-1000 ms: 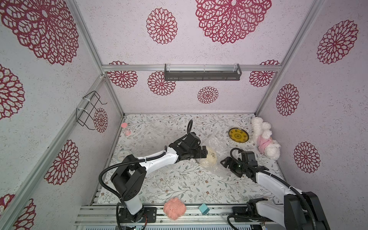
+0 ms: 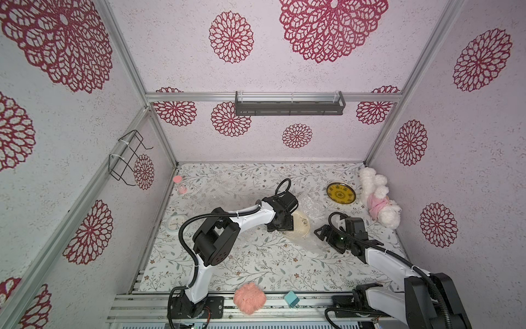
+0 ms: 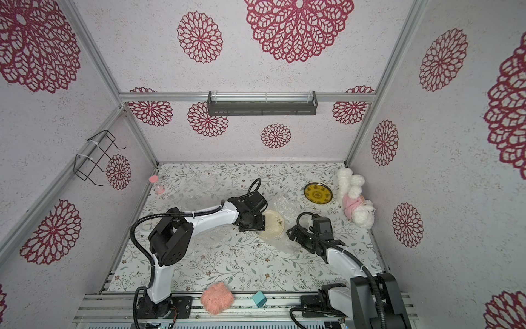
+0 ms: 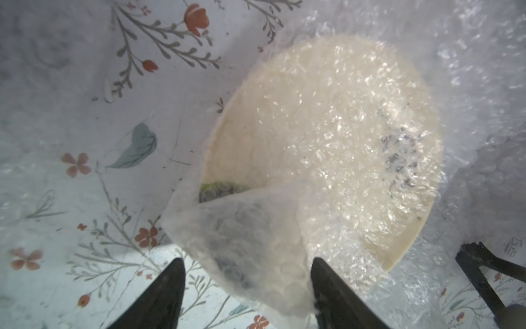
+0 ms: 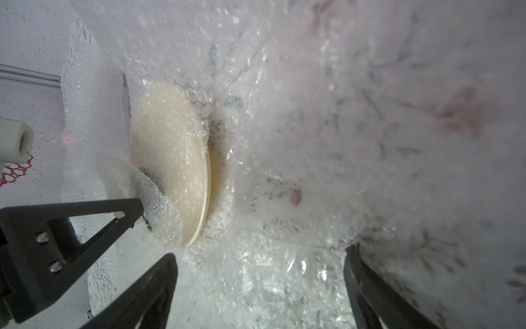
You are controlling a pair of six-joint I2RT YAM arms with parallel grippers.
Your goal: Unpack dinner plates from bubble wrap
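A cream plate lies under clear bubble wrap in the left wrist view; a bare strip with a green mark shows at its edge. A folded flap of wrap stands up there. My left gripper is part open, its fingers on either side of the flap, the right one close against it. In the right wrist view, one left finger shows beside the flap. Right of the plate, my right gripper is open low over the wrap, which passes between its fingers but is not gripped.
A yellow plate lies unwrapped at the back right, beside a white plush toy. More clear wrap spreads over the table's left side. The front middle of the table is free.
My left arm has swung rightward and its gripper has turned downward at the plate's left edge. The right arm has stayed nearly still, and the plate has not visibly shifted.
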